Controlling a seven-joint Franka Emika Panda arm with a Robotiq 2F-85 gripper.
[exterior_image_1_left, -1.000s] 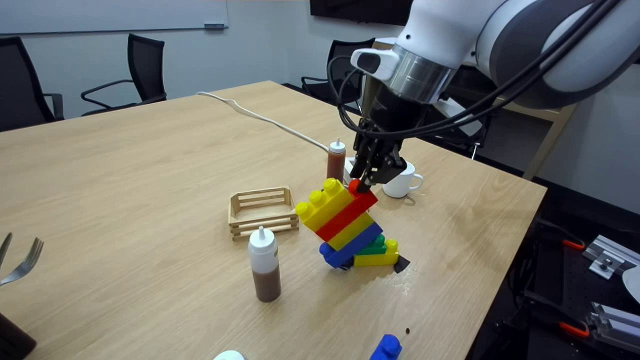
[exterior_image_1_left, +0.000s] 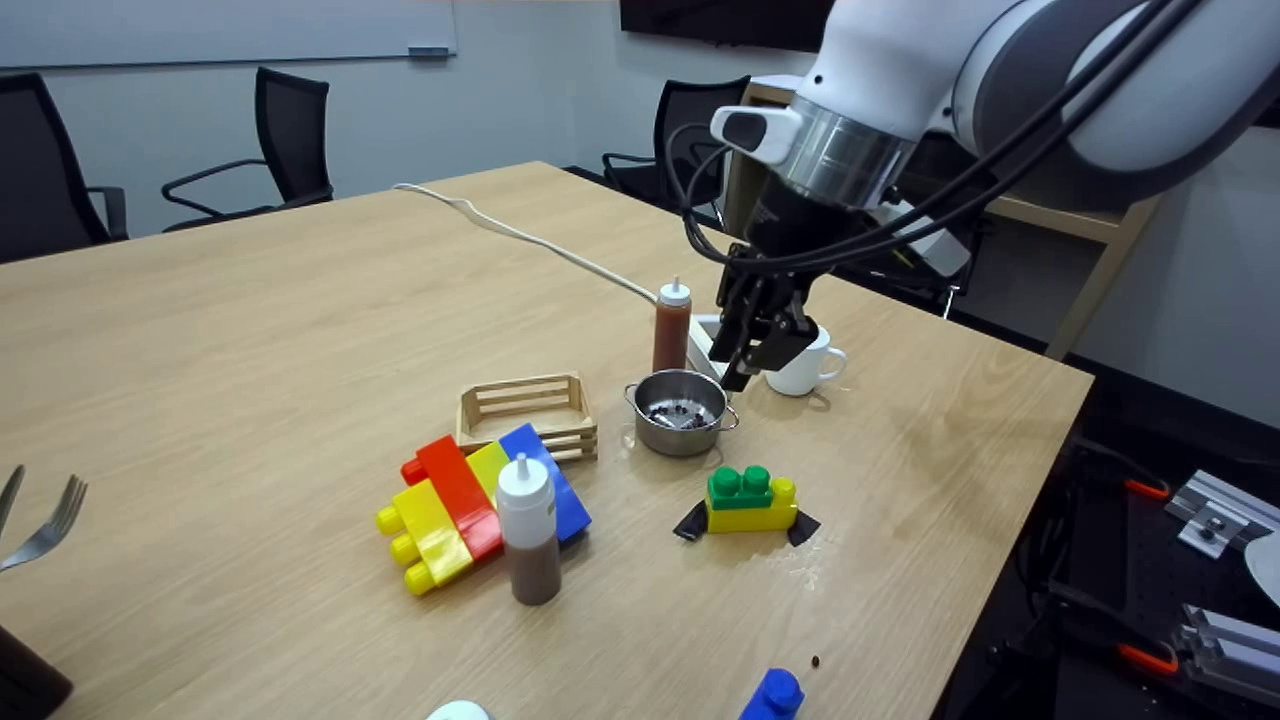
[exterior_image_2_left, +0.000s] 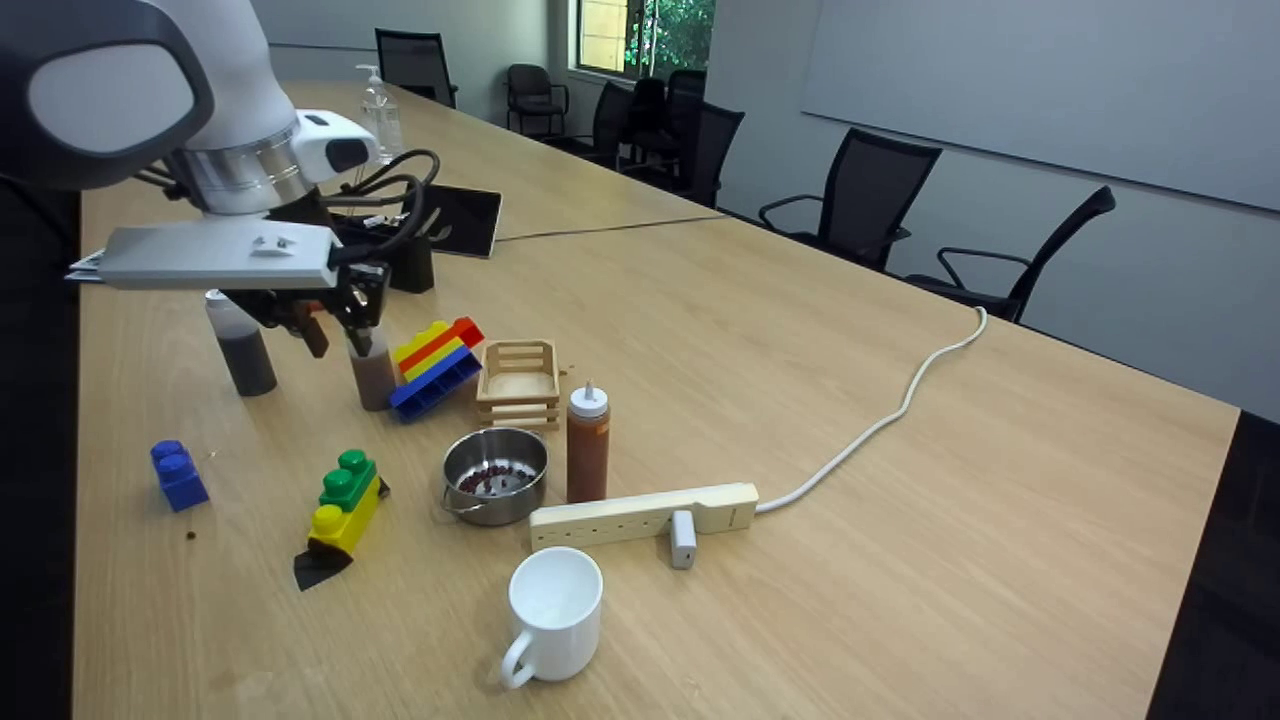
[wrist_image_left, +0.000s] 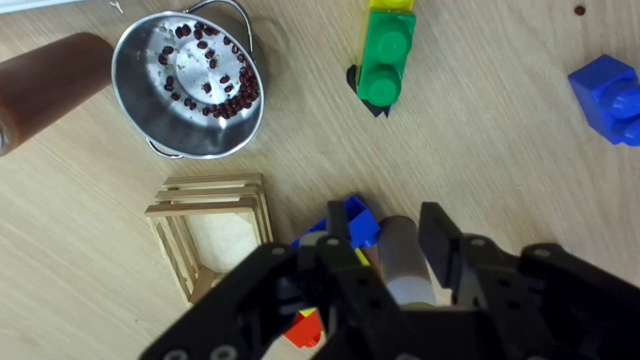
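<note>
The stack of joined toy blocks (exterior_image_1_left: 461, 510), red, yellow and blue, lies tilted on the table between the wooden crate (exterior_image_1_left: 528, 414) and a brown squeeze bottle (exterior_image_1_left: 531, 546). My gripper (exterior_image_1_left: 729, 366) is up in the air to the right of the stack, with no contact. In the wrist view the fingers (wrist_image_left: 433, 234) stand apart, and nothing is held in the gap of the gripper. Through it show the blue end of the stack (wrist_image_left: 361, 225) and the bottle (wrist_image_left: 402, 252) below. My own fingers and mount hide much of the stack there.
A metal pot (exterior_image_2_left: 494, 474) with dark beans stands near the red-brown sauce bottle (exterior_image_2_left: 588, 446), power strip (exterior_image_2_left: 642, 516) and white mug (exterior_image_2_left: 555, 612). A green-yellow block (exterior_image_2_left: 345, 498) and a blue block (exterior_image_2_left: 180, 476) sit nearby. The table's far side is clear.
A second ago the block stack hung at my fingertips in front of the green-yellow block. Now it lies away to the left by the crate, and my gripper has barely shifted.
</note>
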